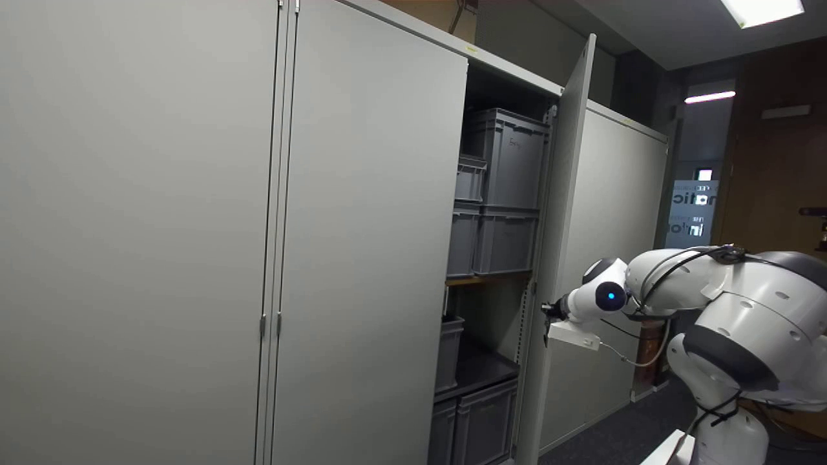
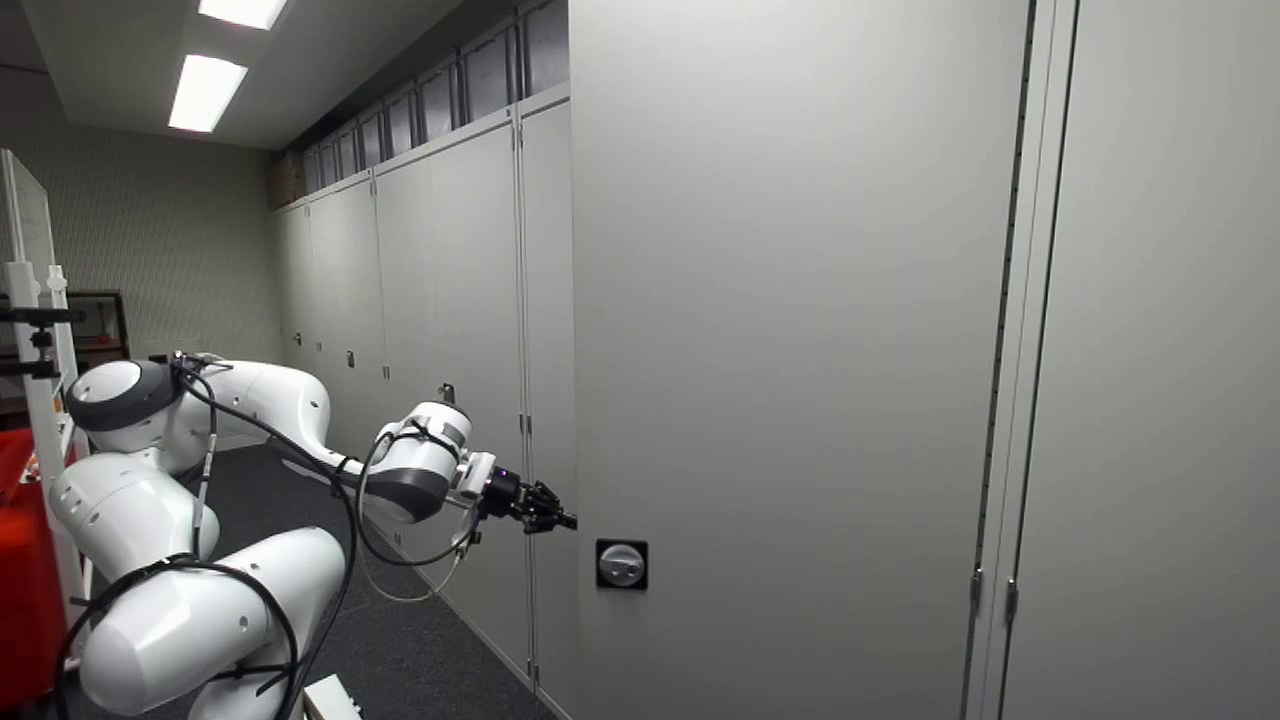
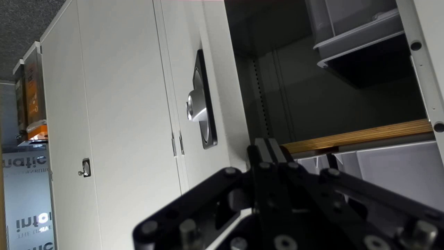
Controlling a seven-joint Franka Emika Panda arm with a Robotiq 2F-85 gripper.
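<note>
One grey cabinet door (image 1: 572, 163) stands swung open, its free edge turned toward the arm. On its outer face is a round silver latch (image 2: 621, 564) in a black plate; the wrist view shows the same latch (image 3: 198, 104) left of the fingertips. My gripper is shut, and nothing shows between its fingers. Its tips lie at the door's free edge in the wrist view; whether they touch it cannot be told. From the second exterior view, my gripper (image 2: 564, 521) points at that edge, slightly above latch height, with the tips partly hidden by the door.
Behind the open door, grey bins (image 1: 512, 163) fill shelves, and a wooden shelf edge (image 3: 358, 135) crosses the opening. The neighbouring door (image 1: 372, 232) is closed. Dark floor (image 2: 444, 600) lies free along the cabinets.
</note>
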